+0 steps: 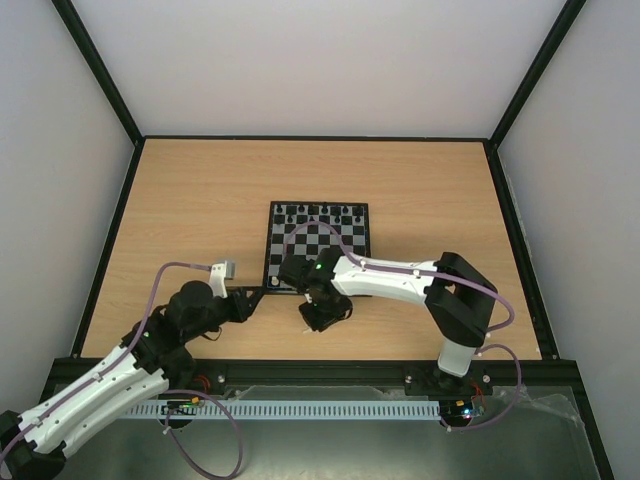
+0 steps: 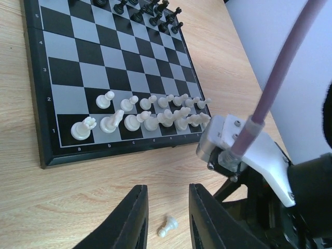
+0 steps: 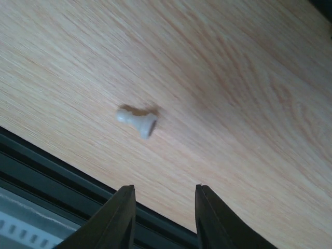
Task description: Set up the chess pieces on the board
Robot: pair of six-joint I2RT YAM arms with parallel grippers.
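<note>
The chessboard [image 1: 318, 240] lies mid-table. White pieces [image 2: 111, 122] stand along its near edge in two rows, and black pieces [image 2: 137, 14] stand at the far end. One white pawn lies on its side on bare wood, off the board's near edge; the left wrist view shows the same pawn [image 2: 167, 226] too. My right gripper is part open above the table near this pawn, nothing between its fingers. By the board's near left corner, my left gripper [image 1: 259, 296] is also part open, with nothing held in its fingers.
The right arm [image 2: 259, 155] reaches in close to the board's near edge, near the left gripper. A black frame rail [image 3: 57, 168] runs along the table's front edge. Wood to the left of the board and behind it is clear.
</note>
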